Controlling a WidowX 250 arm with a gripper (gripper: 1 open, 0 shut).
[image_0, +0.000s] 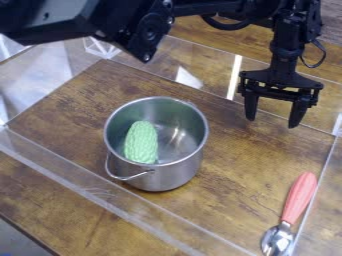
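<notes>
The black gripper (274, 110) hangs over the right part of the wooden table at the back, fingers pointing down and apart, with nothing between them. Below and left of it, a steel pot (182, 168) with a wire handle holds a pale green corn-shaped object (140, 142). An ice cream scoop (293, 207) with a pink handle lies at the front right, well apart from the gripper.
Clear plastic edging (40, 150) runs along the table's left and front. The table (74, 110) is bare left of the pot and between the gripper and the scoop.
</notes>
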